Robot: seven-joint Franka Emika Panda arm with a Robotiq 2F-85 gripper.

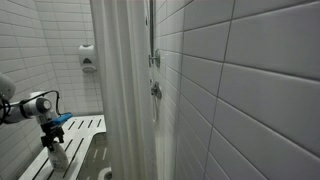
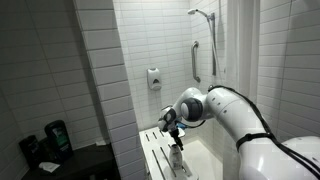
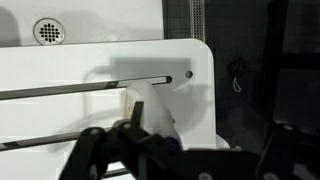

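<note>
A white, bottle-like object (image 1: 58,158) stands on a white slatted bench (image 1: 88,124). In exterior view 2 the same object (image 2: 175,156) is under the end of the arm. My gripper (image 1: 51,138) points down at its top, its fingers open. From the wrist, the pale object (image 3: 152,112) rises toward the camera, and the dark gripper partly covers its lower end. Whether the fingers touch it cannot be made out. A blue patch (image 1: 62,119) shows beside the gripper.
A shower curtain (image 1: 125,90) hangs to the right of the bench in exterior view 1. White tiled walls close in the stall, with a dispenser (image 2: 153,78) on the back one. A round drain (image 3: 49,29) lies beyond the bench edge.
</note>
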